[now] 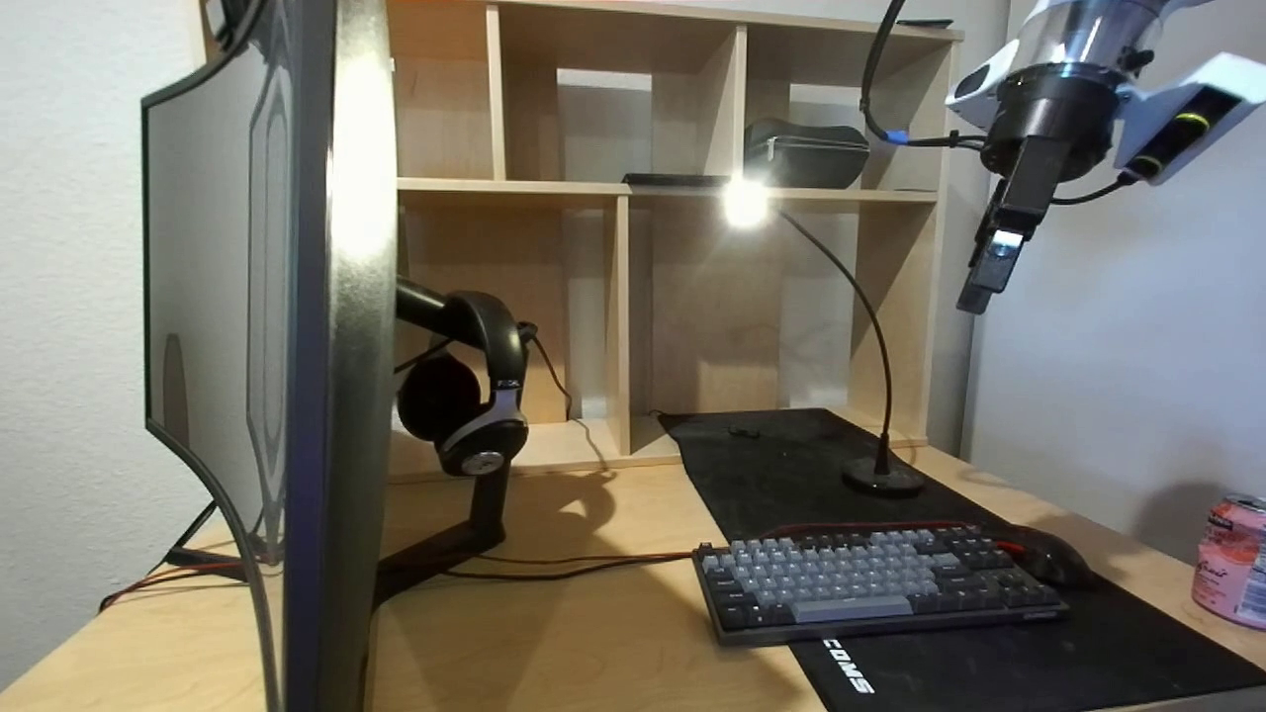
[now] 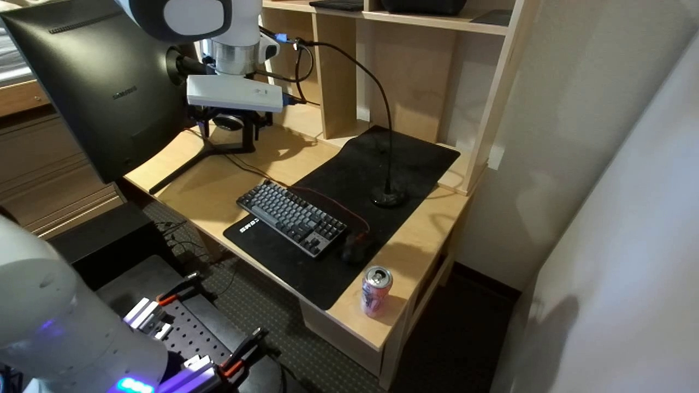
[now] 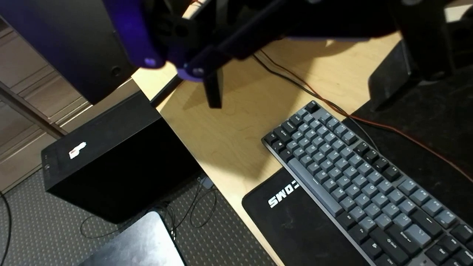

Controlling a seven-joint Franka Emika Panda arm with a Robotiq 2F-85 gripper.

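My gripper is open, its two fingers wide apart with nothing between them. In exterior view 1 it hangs at the upper right [image 1: 979, 291], pointing down and well above the desk. Exterior view 2 has it at the upper left, in front of the monitor stand. A grey and black keyboard [image 3: 354, 186] lies below and to the right of the fingers in the wrist view, apart from them. It rests partly on the black desk mat [image 1: 760, 451]. A pink can [image 2: 377, 291] stands upright on the desk's right front corner.
A black mouse [image 1: 1046, 556] sits by the keyboard. The lit lamp [image 1: 880, 475] stands on the mat, its neck bent upward. Headphones [image 1: 484, 368] hang beside the large monitor [image 2: 105, 85]. Shelves [image 1: 617, 285] line the back. Bare wood [image 3: 235, 133] lies left of the keyboard.
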